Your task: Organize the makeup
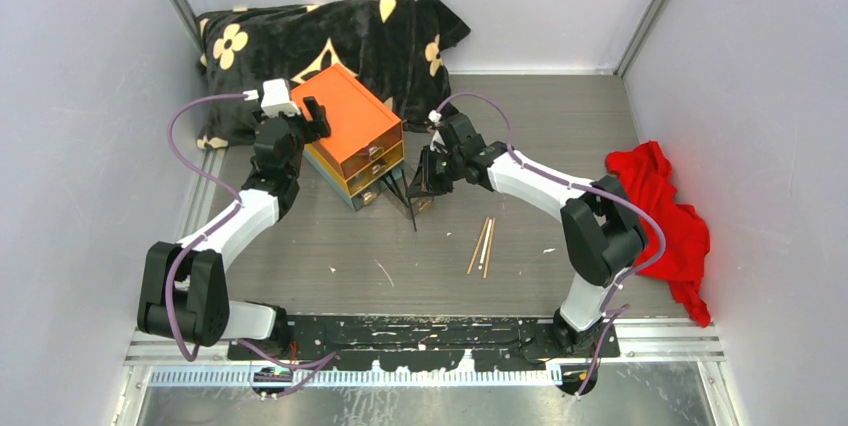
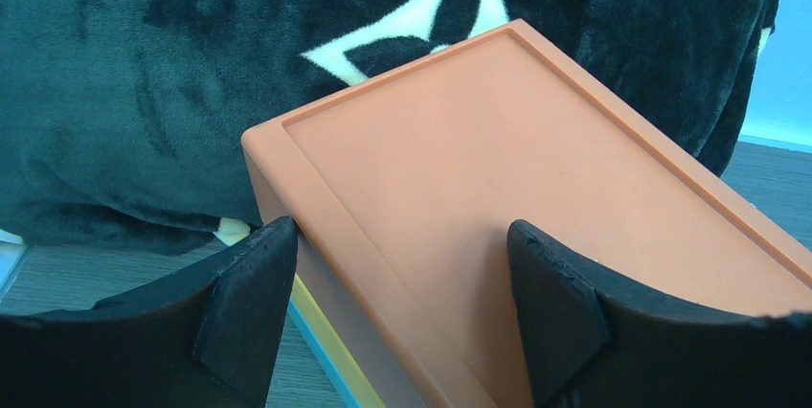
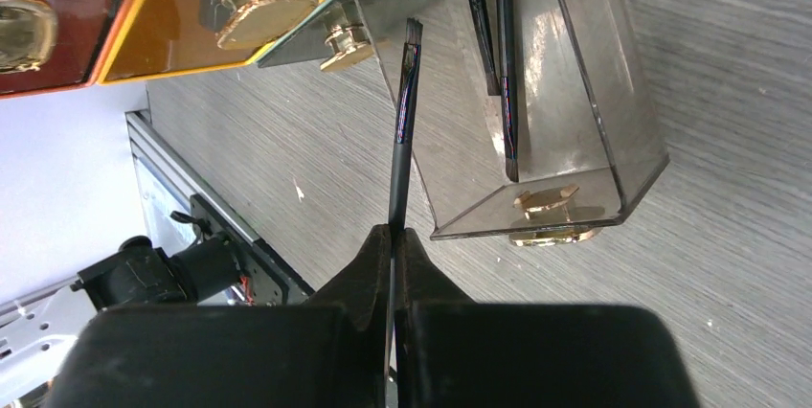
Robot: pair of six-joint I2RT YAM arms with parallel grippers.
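Observation:
An orange drawer box (image 1: pixel 345 116) stands tilted on the desk, my left gripper (image 1: pixel 310 116) clamped on its top left edge. Its bottom drawer (image 3: pixel 575 63) is pulled out, clear plastic with a gold knob (image 3: pixel 555 236), holding dark brushes (image 3: pixel 507 73). My right gripper is shut on a slim black brush (image 3: pixel 407 92), held upright in the right wrist view over the drawer's near side. Several pale brushes (image 1: pixel 482 244) lie on the floor to the right of the box.
A dark flowered blanket (image 1: pixel 250 66) lies behind the box. A red cloth (image 1: pixel 660 216) is bunched at the far right. The floor in front of the box is mostly clear, with small scraps.

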